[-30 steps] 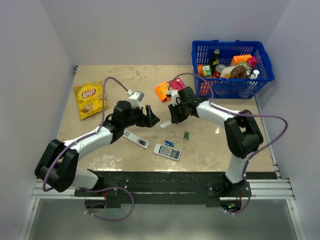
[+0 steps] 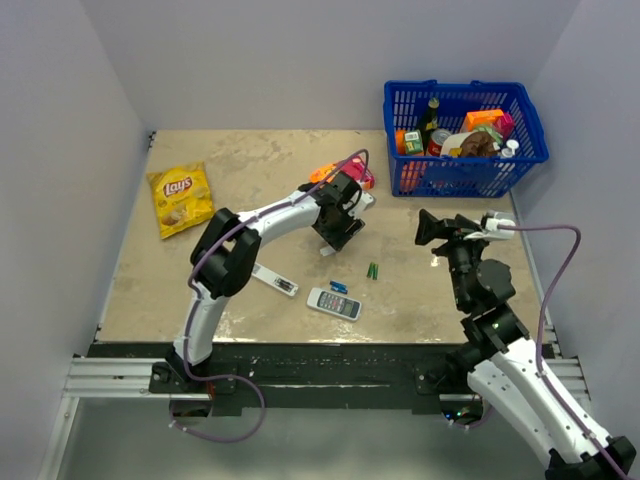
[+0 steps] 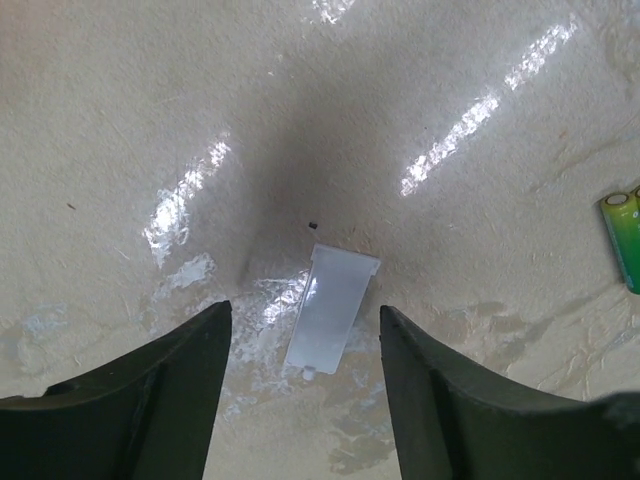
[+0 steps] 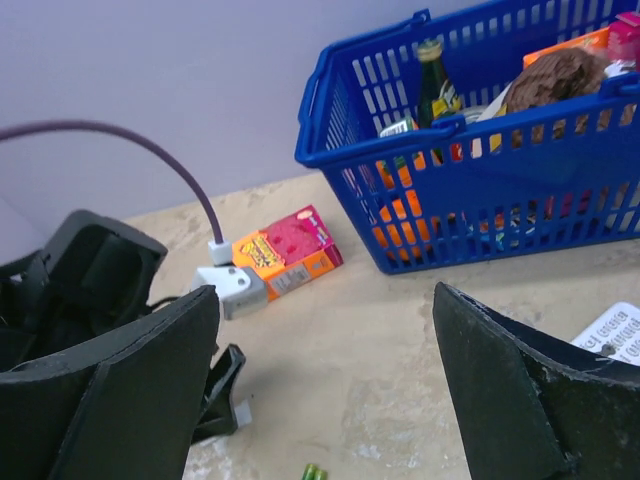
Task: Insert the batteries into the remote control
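A small whitish cover (image 3: 332, 308) lies flat on the table, mostly hidden by the left gripper in the top view. My left gripper hovers over it, part open; its fingertips stand on either side of the cover without touching it. At the right, my right gripper is open and empty, pointing across the table. A white remote (image 2: 275, 280) shows its battery slot at its right end. Nearby rests a second remote (image 2: 334, 304) with a dark keypad. Two green batteries (image 2: 372, 271) and blue batteries (image 2: 338, 287) lie loose.
The blue basket (image 2: 455, 180) full of goods stands at the back right, and a yellow chips bag (image 2: 181, 200) at the left. Behind the left gripper is a red and orange box (image 4: 290, 248). A white keypad object (image 4: 612, 336) sits near the basket. The front right table is clear.
My left arm has swung right until its gripper is over the cover. The right arm has drawn back from there toward the right edge. Cover, batteries and remotes look unmoved.
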